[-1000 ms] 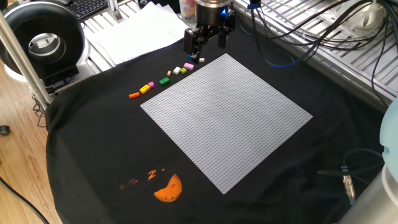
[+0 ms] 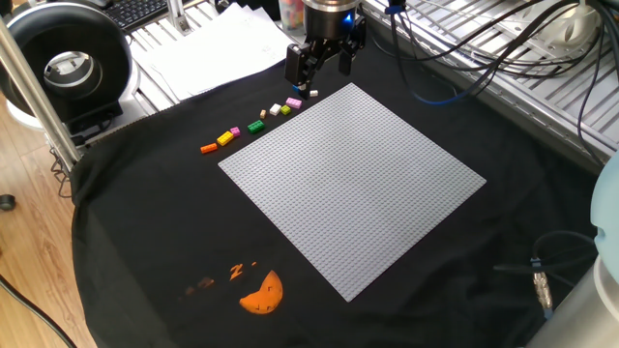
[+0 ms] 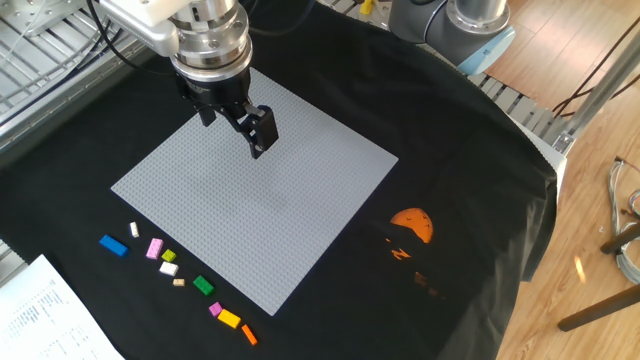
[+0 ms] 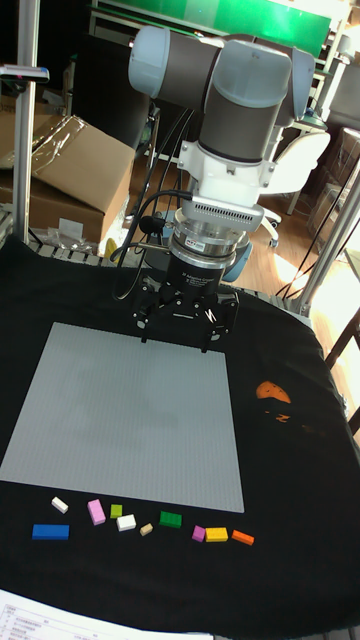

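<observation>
A bare grey baseplate (image 2: 353, 193) lies flat on the black cloth. Along one side of it runs a loose row of small bricks: blue (image 3: 113, 245), small white (image 3: 134, 229), pink (image 3: 154, 248), lime (image 3: 169, 256), white (image 3: 169, 269), tan (image 3: 179, 282), green (image 3: 203, 285), magenta (image 3: 215, 310), yellow (image 3: 229, 318) and orange (image 3: 249, 335). My gripper (image 4: 175, 345) hangs in the air, its fingers wide apart and empty, away from the bricks. In exterior view 1 the gripper (image 2: 324, 81) mostly covers the blue brick.
White papers (image 2: 218, 53) lie beyond the brick row. Cables (image 2: 464, 72) run over the metal rack at one side. An orange printed shape (image 2: 262, 293) marks the cloth. Open cloth surrounds much of the plate.
</observation>
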